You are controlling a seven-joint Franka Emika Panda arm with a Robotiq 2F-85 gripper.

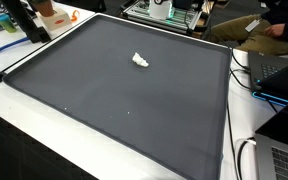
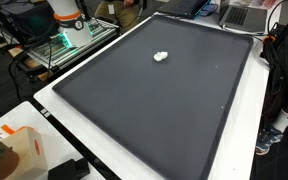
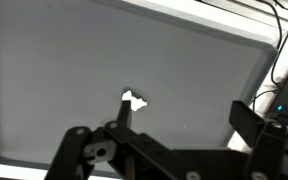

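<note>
A small, lumpy white object (image 1: 140, 60) lies on the dark grey tray (image 1: 104, 90), toward its far side in exterior view 1. Exterior view 2 shows the same white piece (image 2: 160, 56) in the tray's upper middle, with bare surface around it. From above, in the wrist view, the white object (image 3: 134, 100) sits left of centre, beyond the near left finger. My gripper is open, its dark fingers spread wide along the bottom of the wrist view with nothing held between them. Neither exterior view shows the gripper.
Apart from tiny white specks, the tray is bare. Laptops (image 1: 284, 145) and dark cables stand beyond its right edge in exterior view 1. A dark box-shaped item (image 2: 72, 169) lies off the tray's near left in exterior view 2. A person sits at the back.
</note>
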